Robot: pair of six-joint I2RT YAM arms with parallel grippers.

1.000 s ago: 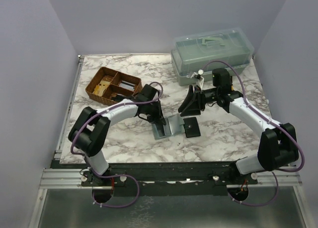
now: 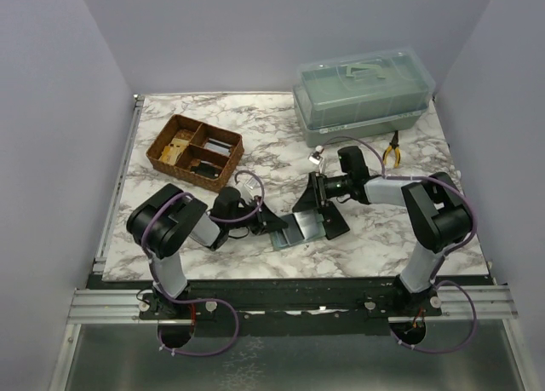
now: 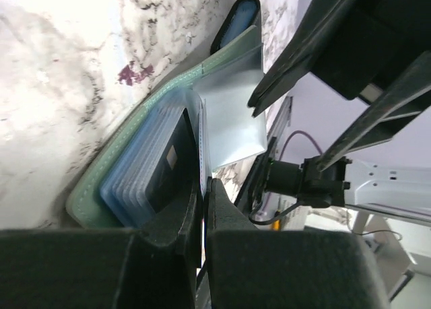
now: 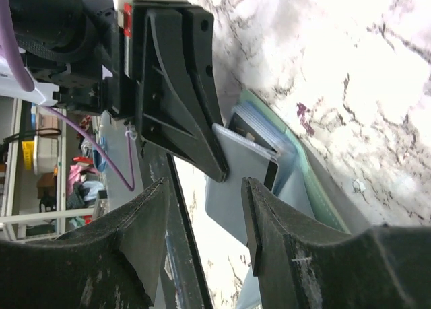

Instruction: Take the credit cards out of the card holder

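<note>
The green card holder (image 2: 283, 243) lies open on the marble table at front centre, with clear sleeves of cards (image 3: 145, 157). My left gripper (image 2: 271, 222) is shut on the card holder's inner part, gripping a thin clear sleeve or card edge. My right gripper (image 2: 313, 199) stands open just over the holder's right half, its fingers apart around a pale flap seen in the right wrist view. A dark flat rectangle (image 2: 337, 224) lies just right of the holder.
A wooden compartment box (image 2: 184, 174) is at back left. A lidded plastic bin (image 2: 362, 93) and yellow-handled pliers (image 2: 396, 151) are at back right. The front left and right of the table are clear.
Both grippers have moved down toward the front and settled lower at the holder, the right one from farther back and right. The holder has shifted slightly.
</note>
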